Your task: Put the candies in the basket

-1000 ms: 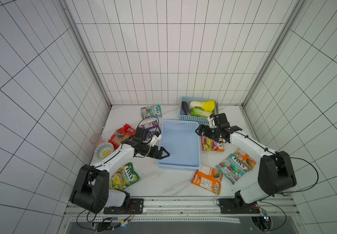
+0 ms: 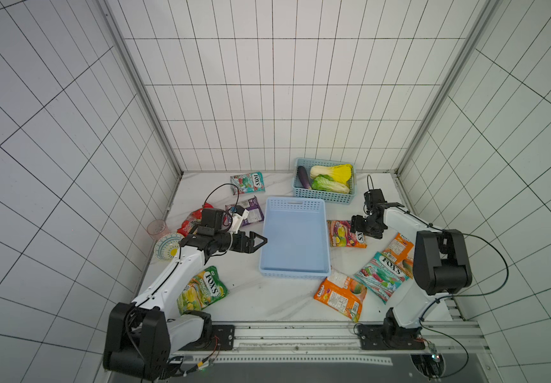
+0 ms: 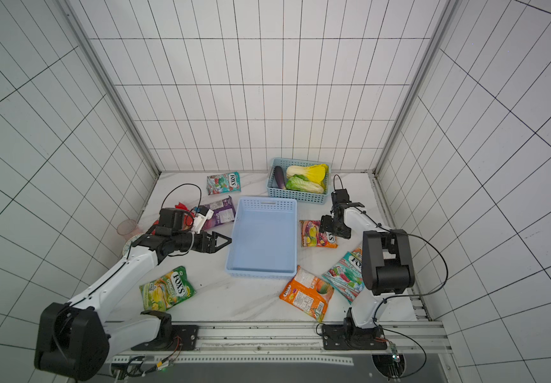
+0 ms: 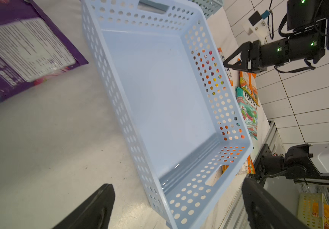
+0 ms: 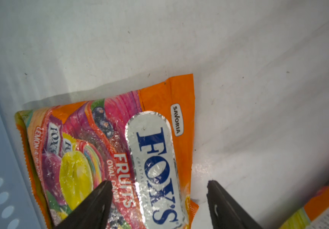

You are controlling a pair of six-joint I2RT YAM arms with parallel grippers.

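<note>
The empty light-blue basket (image 2: pixel 295 274) stands mid-table. Over its left side, my left gripper (image 2: pixel 259 241) is open, holding nothing. My right gripper hovers above the right end of an orange-and-purple Fox's bag (image 5: pixel 153 160), its fingers apart and the bag lying flat below, close to the basket's right wall. An orange bag (image 2: pixel 341 295), a teal Fox's bag (image 2: pixel 381 275) and another orange bag (image 2: pixel 400 251) lie to the right. On the left are a green-yellow Fox's bag (image 2: pixel 203 290), a purple bag (image 4: pixel 27 53), a teal bag (image 2: pixel 248 182) and a partly hidden red bag (image 2: pixel 192 220).
Behind the basket, a blue-green crate (image 2: pixel 324 194) holds an eggplant (image 2: pixel 303 177) and leafy vegetables. A patterned bowl (image 2: pixel 168 245) and a clear pinkish cup (image 2: pixel 158 228) sit at the left edge. Front-centre table is bare.
My right gripper has moved right, from the basket's edge to the bag's right end. My left gripper has drawn back leftward. The basket and front orange bag have shifted slightly right.
</note>
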